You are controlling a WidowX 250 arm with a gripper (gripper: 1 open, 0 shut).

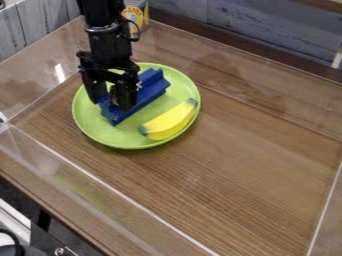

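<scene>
A green plate (123, 138) rests on the wooden table at the left. A dark blue elongated object (150, 85) lies slanted on it, with a yellow banana (170, 118) to its lower right. The black gripper (114, 92) reaches down from the top left onto the left part of the blue object. Its dark fingers blend together, so whether they grasp anything is unclear.
The wide wooden table (247, 170) is bare to the right and front. A yellow item (135, 16) stands at the top behind the arm. The table is edged by low grey-white borders.
</scene>
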